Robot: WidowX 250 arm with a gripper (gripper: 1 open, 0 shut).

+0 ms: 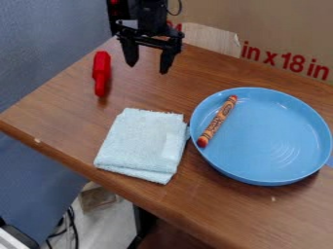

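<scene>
My black gripper [147,54] hangs at the top of the camera view, open, its two fingers spread above the back of the table. A red object [101,73] lies to the left of it on the wood. A folded pale blue cloth [140,145] lies in the middle front. On the right, a blue plate [270,146] holds an orange crayon-like stick [217,121] at its left side.
The wooden table [72,124] has free surface at the left and between gripper and plate. A cardboard wall [267,34] stands behind. The table's left edge drops to the floor.
</scene>
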